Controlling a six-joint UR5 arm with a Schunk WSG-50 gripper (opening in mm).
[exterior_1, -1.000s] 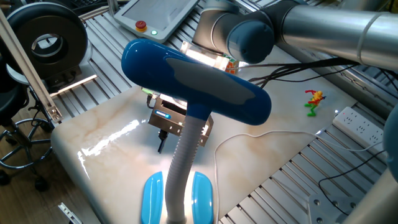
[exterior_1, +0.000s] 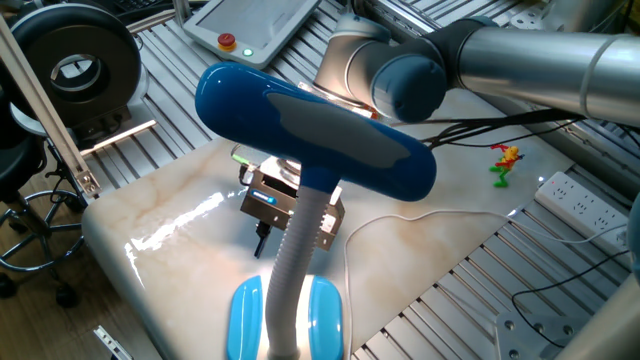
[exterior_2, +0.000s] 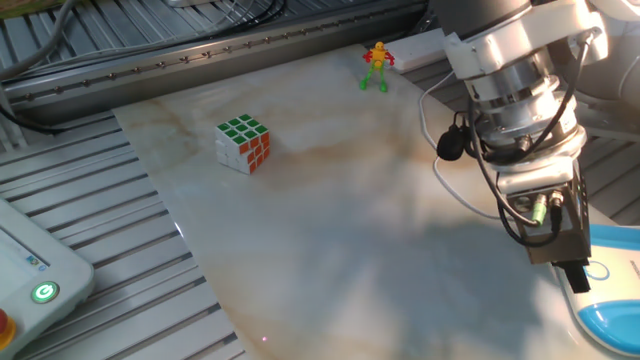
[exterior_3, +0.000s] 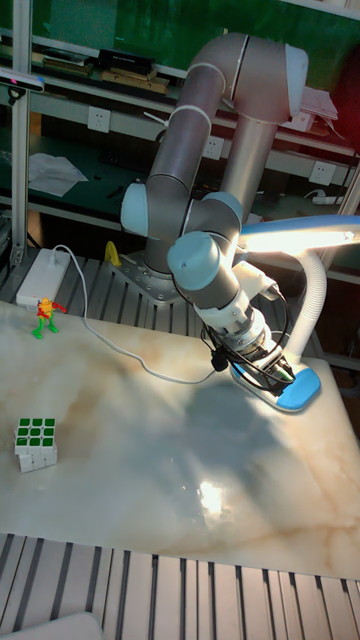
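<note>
My gripper (exterior_2: 573, 276) hangs over the lamp base at the right of exterior view 2, its black fingertips pointing down. In exterior view 1 one dark finger (exterior_1: 261, 241) shows left of the lamp's neck; the lamp hides the other side, so how far the gripper's fingers stand apart cannot be made out. A Rubik's cube (exterior_2: 243, 144), green on top with orange and white sides, sits on the marbled board, well away from the gripper. In exterior view 3 the cube (exterior_3: 36, 443) is at the left. A small red, yellow and green figure (exterior_2: 377, 67) stands near the board's far edge.
A blue desk lamp (exterior_1: 315, 130) with a grey flexible neck rises close beside the gripper. Its blue and white base (exterior_2: 612, 290) lies under the gripper. A white cable (exterior_3: 133, 357) crosses the board from a power strip (exterior_3: 43, 275). The board's middle is clear.
In exterior view 1 the gripper has shifted slightly down and right and its body has tilted a little. The wrist behind the lamp has turned. The figure and lamp have not moved.
</note>
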